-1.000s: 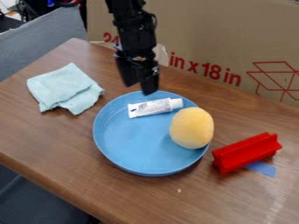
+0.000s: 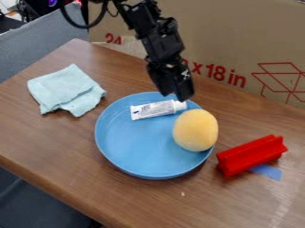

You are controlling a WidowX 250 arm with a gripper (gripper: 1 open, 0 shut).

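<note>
My black gripper (image 2: 176,87) hangs open over the back rim of a blue plate (image 2: 131,142), just above the right end of a white tube (image 2: 154,109). Whether it touches the tube is unclear. On the plate's right side sits a pale yellow rounded object (image 2: 194,131).
A folded light-blue cloth (image 2: 66,89) lies left of the plate. A red object (image 2: 251,154) lies to the right, near a piece of blue tape. A cardboard box (image 2: 238,44) stands behind. The wooden table's front is clear.
My gripper has moved to the right across the back of the plate, toward the tube's right end. The objects on the table look unchanged.
</note>
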